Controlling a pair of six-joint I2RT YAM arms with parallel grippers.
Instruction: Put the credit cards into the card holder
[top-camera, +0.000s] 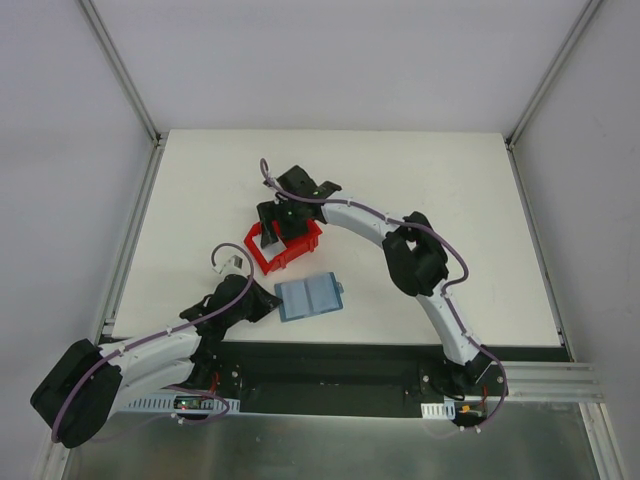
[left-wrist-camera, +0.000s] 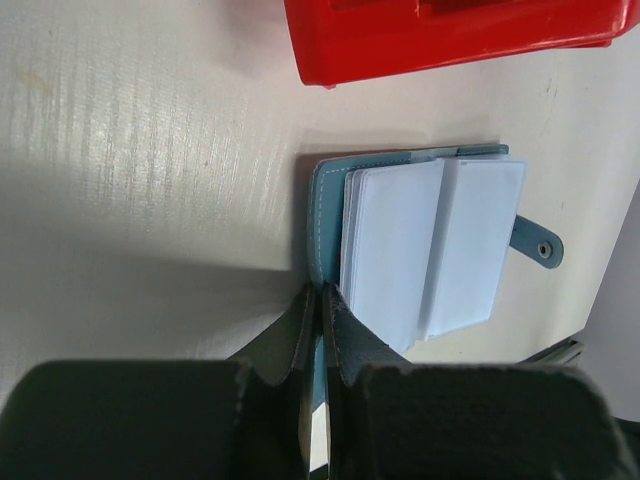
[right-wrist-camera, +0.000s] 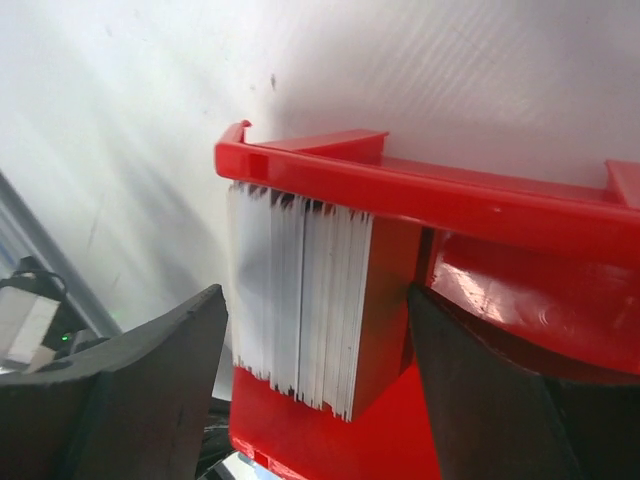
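An open blue card holder (top-camera: 309, 296) with clear white sleeves lies flat on the table, its snap strap out to the right. My left gripper is shut at the holder's left edge; whether the edge is pinched between the tips is hard to see. White cards (right-wrist-camera: 298, 290) stand packed side by side in one end of a red tray (right-wrist-camera: 400, 190). Over that tray my right gripper is open, one finger on either side of the card stack, with the cards between them but not gripped.
The red tray (top-camera: 290, 256) stands just behind the card holder. Bare white table (top-camera: 440, 180) extends to the right and back. A dark strip (top-camera: 330, 370) runs along the front edge.
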